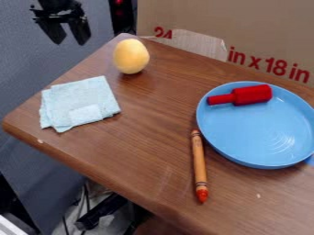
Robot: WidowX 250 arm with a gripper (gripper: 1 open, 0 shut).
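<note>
My black gripper (pixel 68 27) hangs at the top left, beyond the table's left edge, its two fingers apart with nothing visible between them. To its right and lower, a yellow rounded object (pixel 131 57) rests on the wooden table. A folded pale blue cloth (pixel 77 104) lies at the left of the table. On the right, a red bottle-like object (pixel 245 95) lies on a blue plate (pixel 255 136). An orange crayon-shaped object (pixel 199 167) with a red tip lies left of the plate.
A cardboard box (pixel 227 32) stands behind the table (pixel 141 161). The middle of the table is bare. Past the left edge are a grey backdrop and some dark equipment below.
</note>
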